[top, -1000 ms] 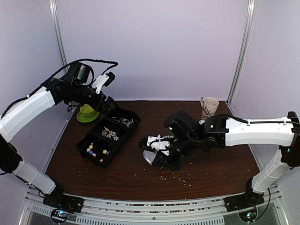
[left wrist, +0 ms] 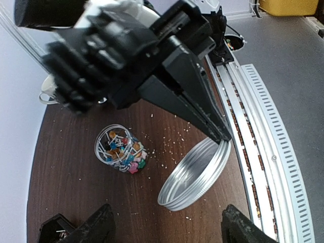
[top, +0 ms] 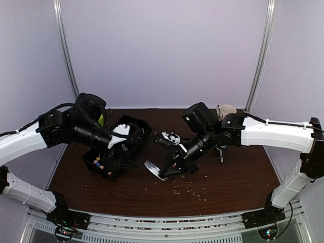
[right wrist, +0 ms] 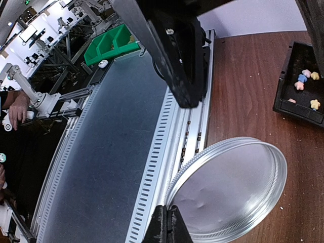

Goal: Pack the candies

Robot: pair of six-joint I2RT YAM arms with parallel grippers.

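Observation:
A silver lid (top: pixel 152 169) is tilted on edge over the table's middle, its rim between the fingertips of my right gripper, shut on it. To the left of the lid, my left gripper has its fingers apart with nothing between them; the lid is ahead of them, not touching. A clear jar (left wrist: pixel 120 148) stands uncovered on the table, holding colourful candies and white-stemmed lollipops. The black divided tray (top: pixel 112 175) lies under the left arm. Star-shaped candies (right wrist: pixel 315 104) show in its near compartment; the arm hides much of the rest.
A patterned mug (top: pixel 226 110) stands at the back right, partly behind the right arm. Crumbs (top: pixel 186 191) are scattered on the wooden table (top: pixel 238 187) near the front. A yellow-green item (top: pixel 101 120) is mostly hidden behind the left arm. The front right of the table is clear.
The left gripper has come from above the tray's far end forward and right towards the lid. The right gripper, with the lid, has shifted slightly left and turned it more edge-on.

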